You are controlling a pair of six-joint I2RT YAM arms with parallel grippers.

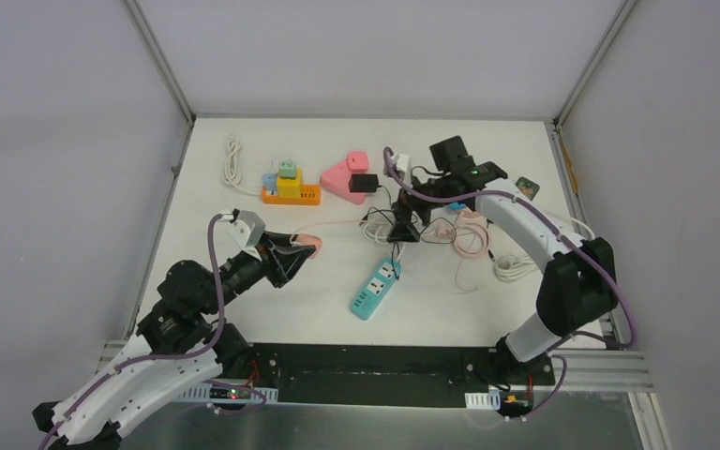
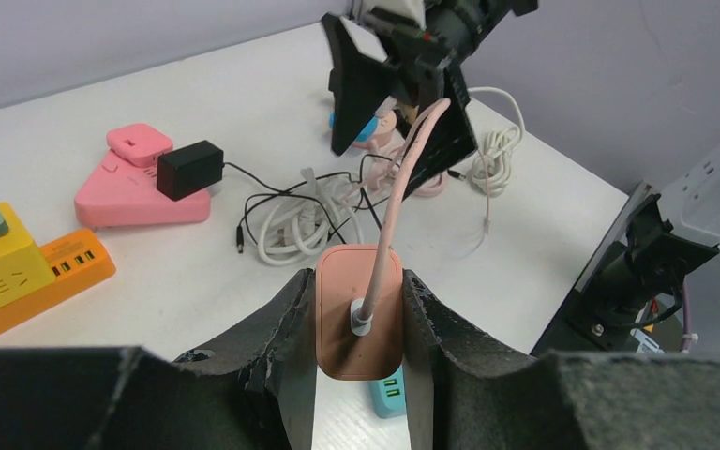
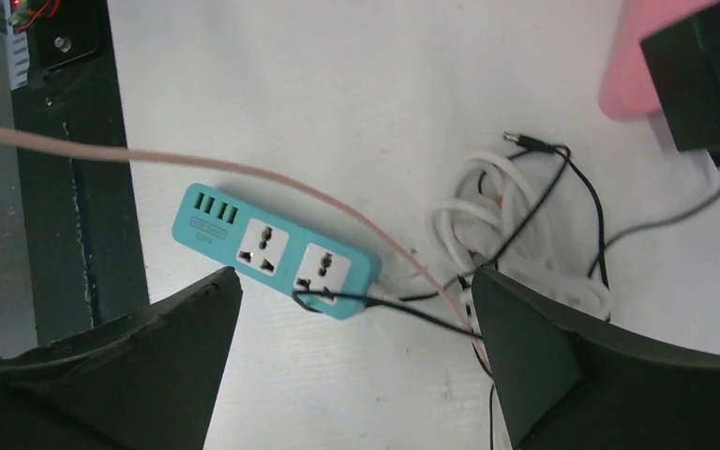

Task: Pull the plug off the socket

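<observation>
A salmon-pink piece with a pale cord [image 2: 359, 323] sits between the fingers of my left gripper, which is shut on it above the table. From it the cord runs across to the cable heap. My right gripper is open, its fingers wide apart, over the middle of the table; nothing is held between them. Below it lies the teal power strip [image 3: 277, 248], with its two white sockets bare. The pink triangular socket [image 1: 337, 180] carries a pink plug [image 1: 357, 161] and a black adapter [image 1: 364, 183].
An orange strip [image 1: 311, 195] at the back left bears yellow, green and blue plugs. White coiled cable [image 3: 503, 220] and thin black leads tangle under the right gripper. More cable coils [image 1: 514, 267] lie at the right. The front left tabletop is clear.
</observation>
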